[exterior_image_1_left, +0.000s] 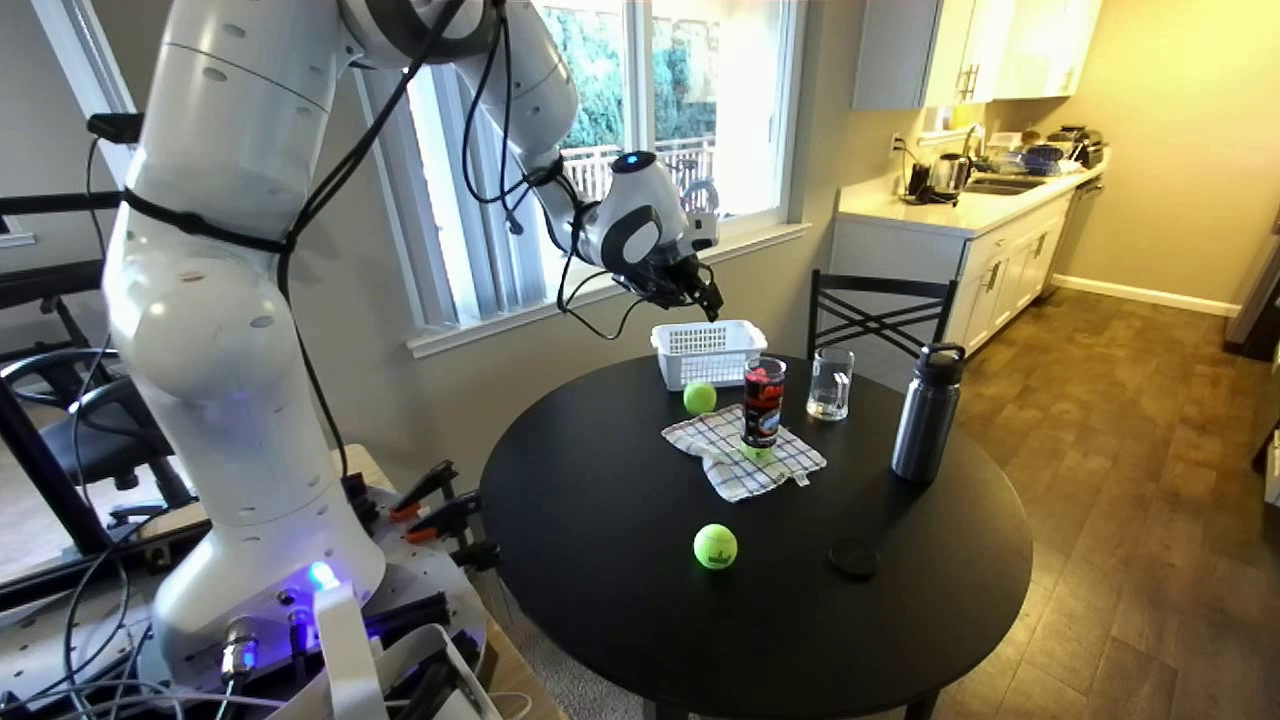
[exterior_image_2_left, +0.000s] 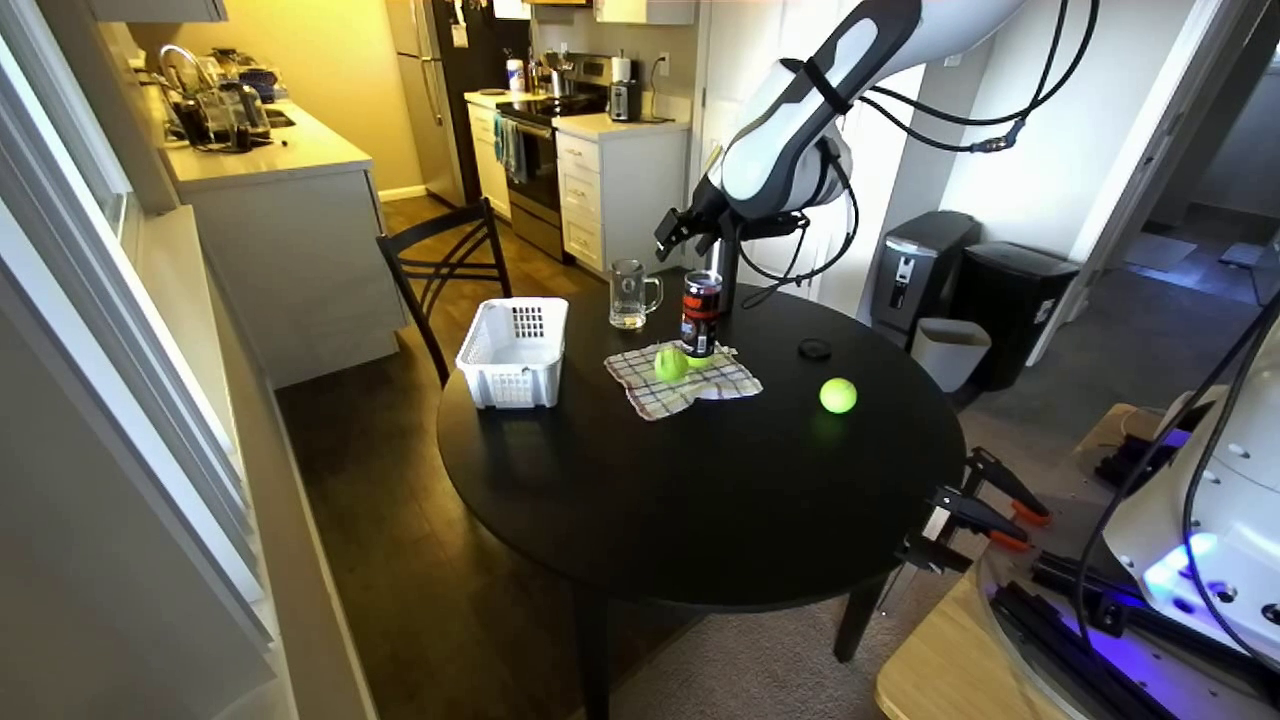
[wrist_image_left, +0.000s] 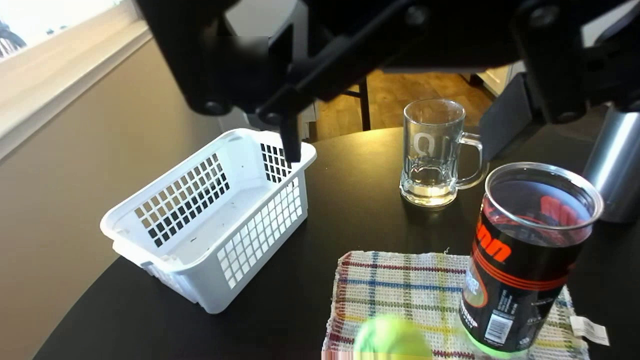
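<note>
My gripper (exterior_image_1_left: 713, 307) is up over the back of the table, its fingers (wrist_image_left: 291, 141) apart and nothing between them. Below it a green tennis ball (exterior_image_1_left: 699, 397) shows in front of the white basket (exterior_image_1_left: 708, 338). In the wrist view this ball (wrist_image_left: 393, 341) is blurred at the bottom edge; whether it is in the air or touching something, I cannot tell. The basket (wrist_image_left: 258, 243) looks empty inside. A clear tennis ball can (wrist_image_left: 522, 273) with a black and red label stands on the checked cloth (wrist_image_left: 390, 279). Another ball (exterior_image_1_left: 715, 546) lies on the bare table nearer the front.
A glass mug (exterior_image_1_left: 830, 384) stands behind the can, and a dark metal bottle (exterior_image_1_left: 927, 414) is at the right. A black lid (exterior_image_1_left: 853, 558) lies flat on the round table (exterior_image_1_left: 600, 480). The table's left side is clear.
</note>
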